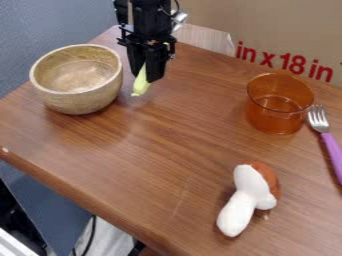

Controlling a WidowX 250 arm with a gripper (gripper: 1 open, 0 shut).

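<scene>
My black gripper [146,62] hangs at the top centre, shut on a pale yellow-green elongated object [140,84] that points downward just right of a tan bowl [74,95]. What exactly the object is, I cannot tell.
An orange translucent cup [277,113] stands at the right, with a purple-handled fork [326,150] beside it. A white and brown mushroom-like toy [243,203] lies at the lower right. The middle of the wooden table [147,170] is clear. A cardboard box [281,30] stands behind.
</scene>
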